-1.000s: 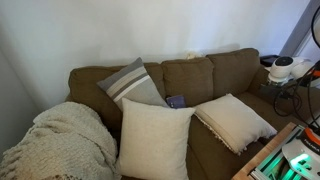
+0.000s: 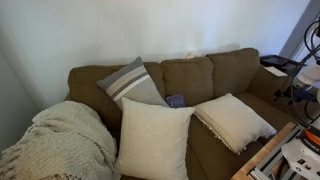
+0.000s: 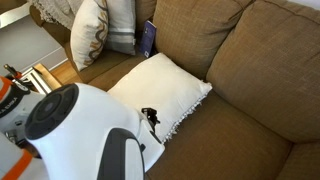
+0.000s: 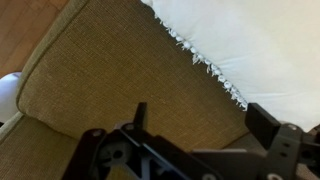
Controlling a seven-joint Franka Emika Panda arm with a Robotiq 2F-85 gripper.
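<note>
With its fingers wide apart and nothing between them, my gripper is over the brown seat cushion in the wrist view. Just beyond it, at the upper right, lies the white fringed pillow point(image 4: 255, 45); I cannot tell whether a finger touches it. Exterior view 1 has this pillow point(image 2: 236, 121) flat on the right part of the brown sofa point(image 2: 187, 78). In exterior view 2 the arm point(image 3: 95, 130) covers part of the pillow point(image 3: 160, 85), and a dark finger point(image 3: 151, 115) appears against its near edge.
A large white pillow point(image 2: 154, 140) and a striped grey pillow point(image 2: 130, 84) lean on the left part of the sofa. Between pillows and backrest sits a small dark book-like item point(image 2: 176, 101). A cream knitted blanket point(image 2: 60, 145) drapes the left end. Bare seat point(image 3: 225, 140) shows beside the fringed pillow.
At the right edge of exterior view 1, the arm has come lower, and its dark gripper end now shows nearer the seat. The pillows have not moved.
</note>
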